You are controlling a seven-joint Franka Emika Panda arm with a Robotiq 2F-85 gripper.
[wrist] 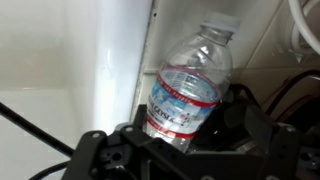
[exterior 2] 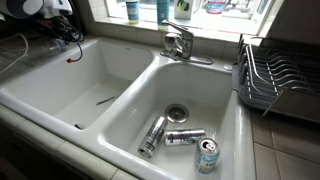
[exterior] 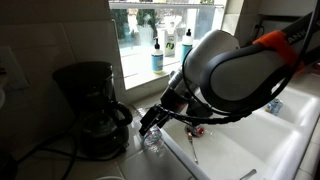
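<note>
A clear plastic water bottle (wrist: 185, 85) with a red, white and blue label and a pale cap lies in the wrist view, its cap end pointing up and to the right. My gripper is open, its dark fingers on either side of the bottle's lower part. In the first exterior view the bottle (exterior: 154, 142) is on the counter between the coffee maker and the sink, just below my gripper (exterior: 150, 125). Contact between fingers and bottle cannot be made out.
The black coffee maker (exterior: 97, 105) stands close on the left, with cables beside it. A white double sink (exterior 2: 150, 85) holds several cans, including an upright one (exterior 2: 207, 155). Soap bottles (exterior: 157, 55) line the windowsill. A metal dish rack (exterior 2: 275, 75) sits beyond the sink.
</note>
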